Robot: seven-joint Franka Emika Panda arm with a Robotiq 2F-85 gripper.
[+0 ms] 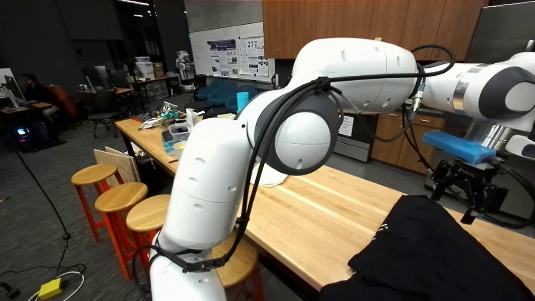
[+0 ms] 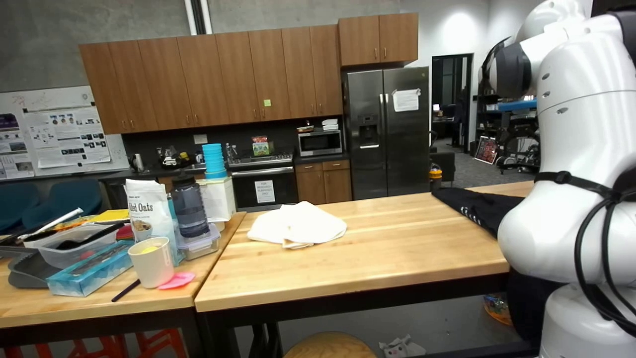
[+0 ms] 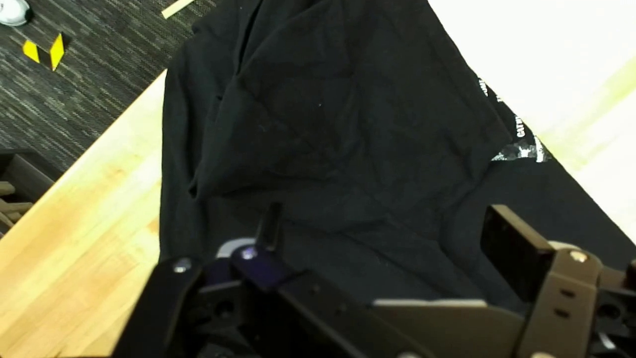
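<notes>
A black cloth garment (image 1: 426,241) lies folded and wrinkled on the wooden table, with white print along one edge. From above, the black garment (image 3: 357,131) fills most of the wrist view, one side near the table's edge. Over it hangs my gripper (image 1: 454,203), apart from the cloth. In the wrist view the gripper has its fingers spread wide, with only the cloth below showing between them. The garment (image 2: 477,206) is partly hidden behind the arm in the second exterior view.
A white folded cloth (image 2: 298,224) rests at the table's other end. The table middle (image 2: 369,244) is bare. A side table holds a mug (image 2: 152,262), an oats bag (image 2: 149,209) and a dark bottle (image 2: 189,206). Wooden stools (image 1: 120,197) stand along the front.
</notes>
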